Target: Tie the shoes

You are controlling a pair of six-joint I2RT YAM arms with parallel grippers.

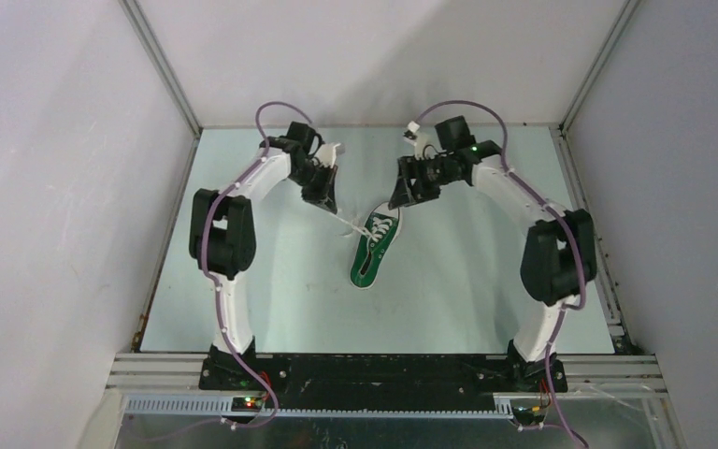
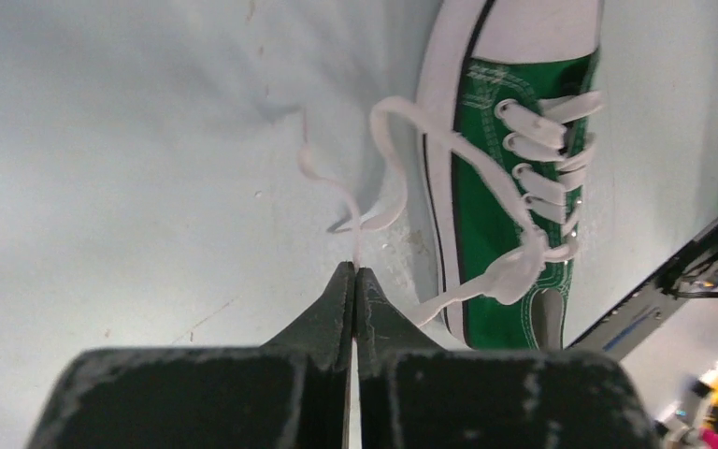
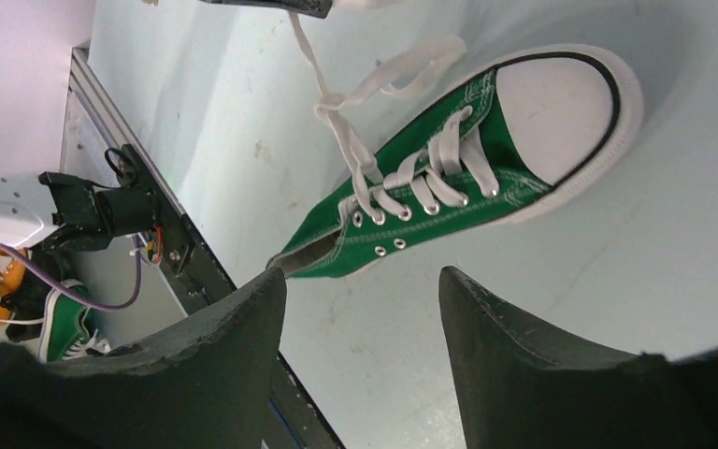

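Observation:
A green canvas shoe (image 1: 366, 262) with white toe and laces lies on the table, toe away from the robot's base. My left gripper is shut on a thin white shoelace, stretched from the shoe toward it in the top view; another lace (image 2: 495, 178) loops loosely beside and over the shoe. My right gripper is open above and right of the shoe's toe in the top view, nothing between its fingers. In the right wrist view the shoe (image 3: 467, 215) lies beyond its fingers.
The pale table (image 1: 467, 299) is clear around the shoe, bounded by side and back walls and a dark front rail (image 1: 383, 374). Other shoes (image 3: 65, 323) show beyond the table edge in the right wrist view.

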